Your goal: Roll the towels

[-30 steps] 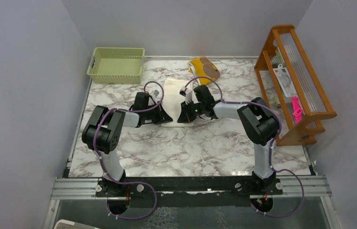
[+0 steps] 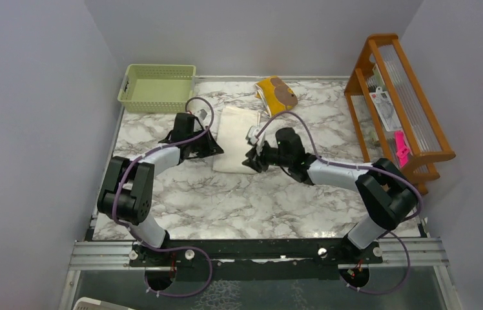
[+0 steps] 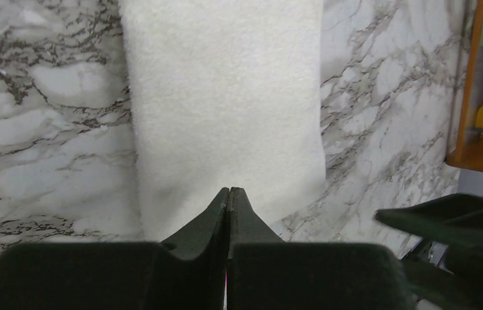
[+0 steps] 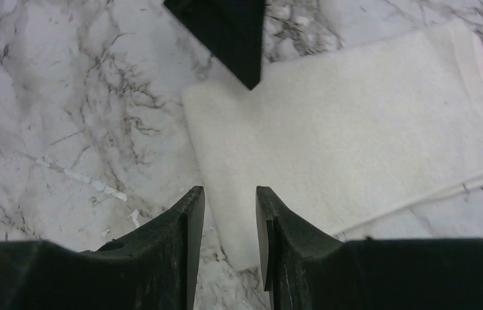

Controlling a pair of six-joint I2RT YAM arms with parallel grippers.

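A cream-white towel (image 2: 237, 139) lies folded flat as a long rectangle on the marble table. Its near end looks flat, with no roll visible there. My left gripper is shut with nothing showing between its fingers, at the towel's left edge toward the near end. Over the towel's near right corner stands my right gripper, its fingers part open and empty. In the right wrist view, the towel (image 4: 355, 123) runs off to the right, its far end showing layered folds.
A pale green basket (image 2: 158, 87) sits empty at the back left. Behind the towel's right side lies a yellow and brown folded cloth (image 2: 276, 95). The wooden rack (image 2: 413, 129) stands along the right side. The table's front is clear.
The left gripper has drawn back left and slightly away from the front. The right gripper moved slightly right over the near corner. The raised strip along the near end has flattened.
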